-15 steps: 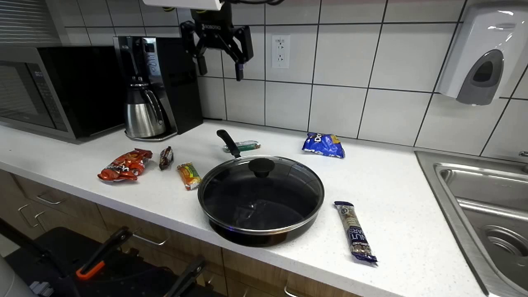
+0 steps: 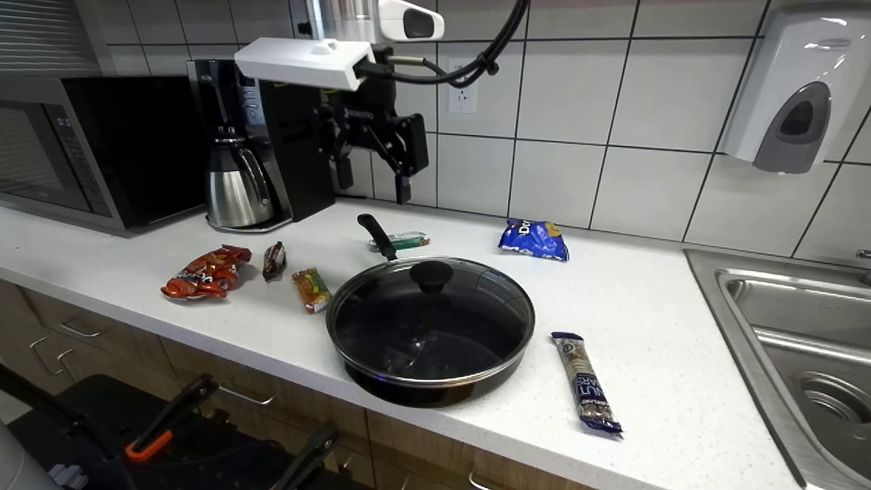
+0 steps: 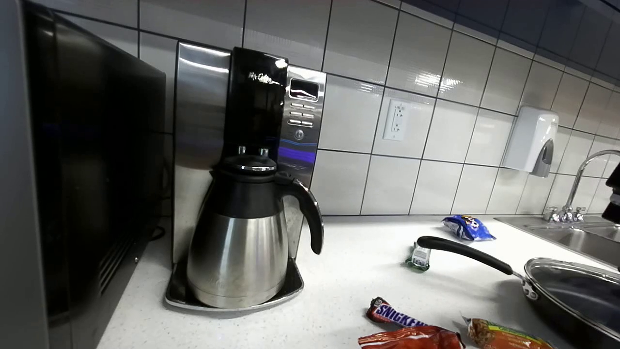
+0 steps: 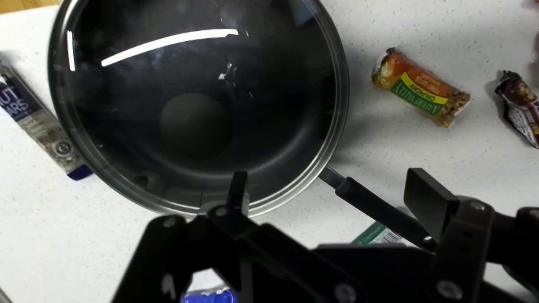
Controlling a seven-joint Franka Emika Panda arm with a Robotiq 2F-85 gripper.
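A black frying pan [image 2: 424, 395] stands near the counter's front edge, covered by a glass lid [image 2: 384, 327] with a round black knob [image 2: 431, 276]. Its handle [image 2: 376, 236] points toward the back wall. Above and behind the pan, my gripper [image 2: 375, 189] is open and empty. Seen from the wrist, the pan handle [image 4: 379, 208] runs under the gap between my spread fingers, well below them. The lid [image 4: 242, 146] fills much of the upper left in that view.
Around the pan lie a nut bar [image 2: 586, 382], a blue chip bag [image 2: 535, 239], a green-wrapped bar [image 2: 409, 240], a granola bar [image 2: 311, 290], a Snickers [image 2: 274, 260] and a red bag [image 2: 207, 273]. A coffee maker [image 2: 302, 155] stands back left; the sink [image 2: 739, 343] is at right.
My gripper has come down toward the counter and slightly right, staying open. The pan, its lid and the snacks have not moved.
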